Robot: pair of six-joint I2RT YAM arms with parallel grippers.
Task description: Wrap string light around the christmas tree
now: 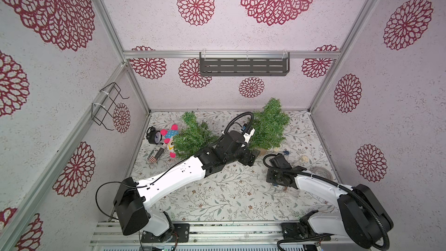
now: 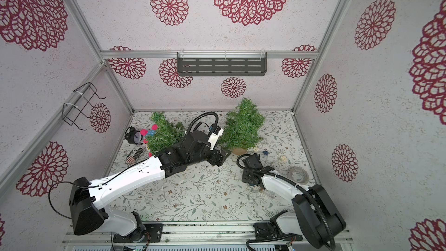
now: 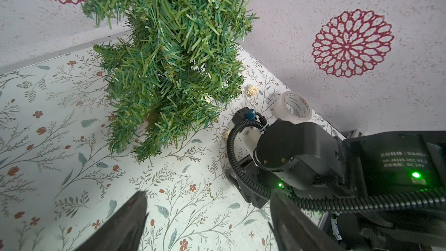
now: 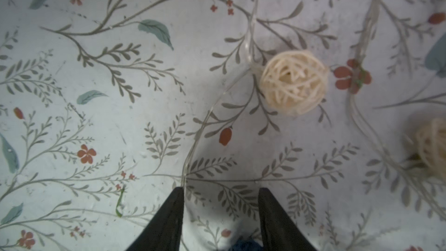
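Note:
A green artificial tree [image 1: 271, 123] stands at the back centre-right, with a second one [image 1: 189, 137] to its left, partly behind my left arm. In the right wrist view, string-light balls [image 4: 294, 82] of woven cream fibre lie on the table along a thin clear cord [image 4: 209, 111]. My right gripper is low over the table, its fingers apart; the cord passes by its left fingertip, and a dark blue thing [image 4: 246, 245] shows below, between the fingers. My left gripper stands open in front of the right-hand tree, with bare tabletop between its fingers.
A tape roll [image 2: 297, 175] lies by the right wall. At the back left are a black alarm clock [image 1: 153, 135], a striped item [image 1: 156, 154] and a colourful toy [image 1: 170, 134]. The front middle of the table is clear.

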